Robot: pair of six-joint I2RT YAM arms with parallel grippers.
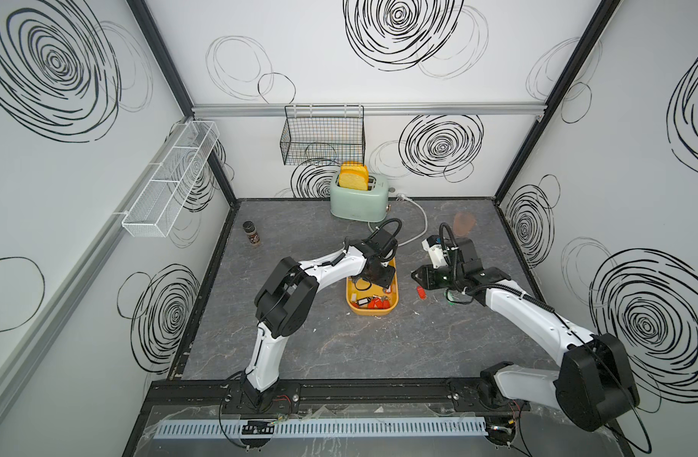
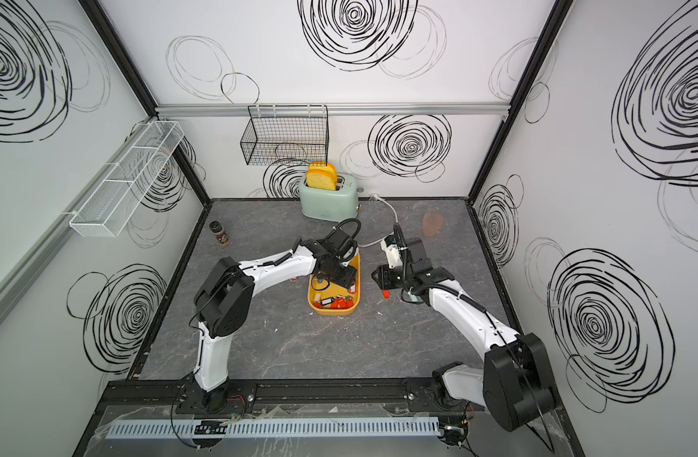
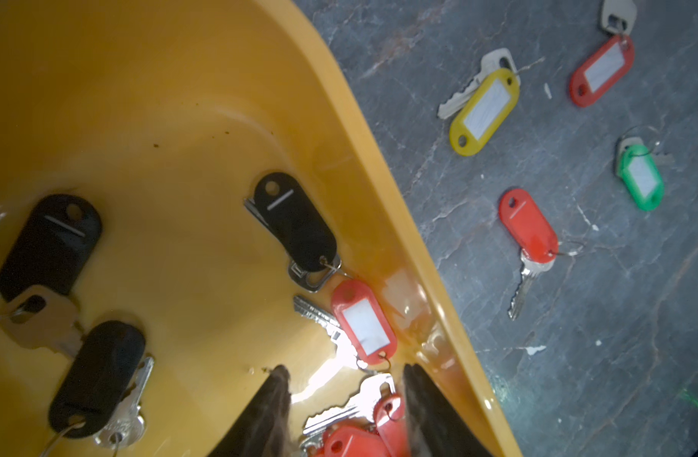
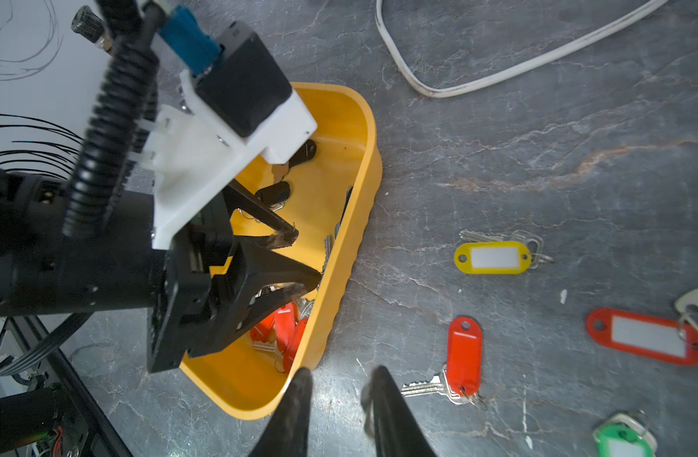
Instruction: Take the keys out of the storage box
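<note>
The yellow storage box (image 1: 350, 304) holds several keys with tags. In the left wrist view, black-tagged keys (image 3: 295, 221) lie on its floor, and a red-and-white-tagged key (image 3: 365, 320) rests by the right wall. More red-tagged keys (image 3: 356, 441) are bunched lower, partly hidden. My left gripper is open over the box, its fingers either side of the red-tag area, apparently gripping nothing. Outside, on the table, lie a yellow-tagged key (image 4: 493, 257), a red-tagged key (image 4: 464, 358), another red-tagged one (image 4: 646, 335) and a green-tagged one (image 4: 624, 441). Right of the box, my right gripper stands open and empty.
Behind the box stands a green toaster (image 1: 358, 199) with bread, its white cord (image 4: 508, 74) curving over the table. A dark-capped jar (image 1: 251, 232) is at the back left. Both arms are close together around the box; the front table is clear.
</note>
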